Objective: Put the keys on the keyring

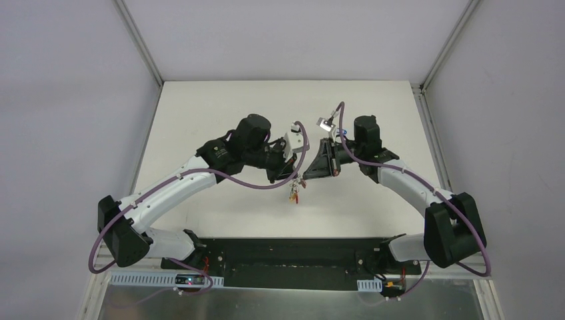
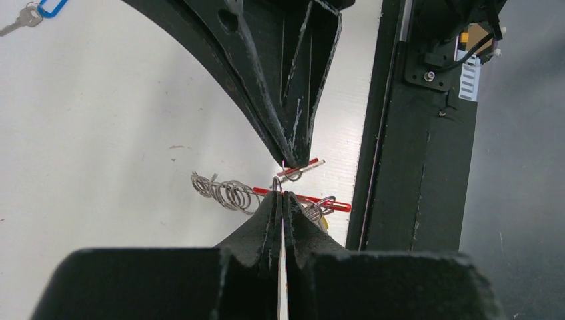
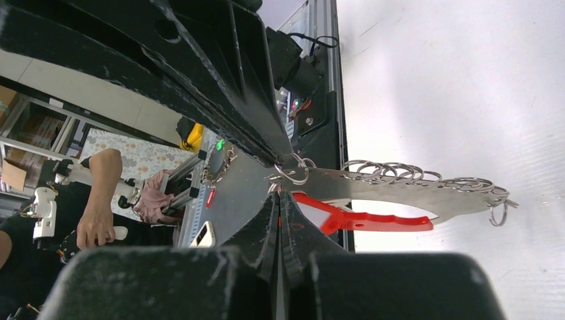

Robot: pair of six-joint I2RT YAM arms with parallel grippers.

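Observation:
My left gripper is shut, with a thin wire ring at its tips; a metal strip carrying several coiled rings (image 2: 226, 193) and a red-handled tool (image 3: 386, 223) hang at it, above the table. My right gripper is shut, its tips close to the left one's, by a small ring (image 3: 290, 175); whether it pinches that ring I cannot tell. A key (image 2: 24, 20) with a blue tag (image 2: 52, 7) lies on the table, seen in the left wrist view.
The white table (image 1: 206, 107) is mostly clear around the two arms. Its dark front edge (image 1: 286, 257) is below the grippers; pale walls stand at both sides.

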